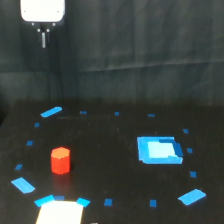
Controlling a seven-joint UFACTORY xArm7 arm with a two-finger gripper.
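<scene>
My gripper (43, 40) hangs high at the upper left, a small grey tip below a white arm end; the view is too coarse to show its fingers. Well below it and slightly right, a red block (61, 161) rests upright on the black table, apart from the gripper. Toward the right lies a white square (160, 150) framed by blue tape (142, 151).
Blue tape strips (23, 185) and small blue squares are scattered around the table (110, 160). A bright white object (60, 212) sits at the front edge. Between the red block and the taped square the surface is clear. Dark curtain (140, 50) covers the back.
</scene>
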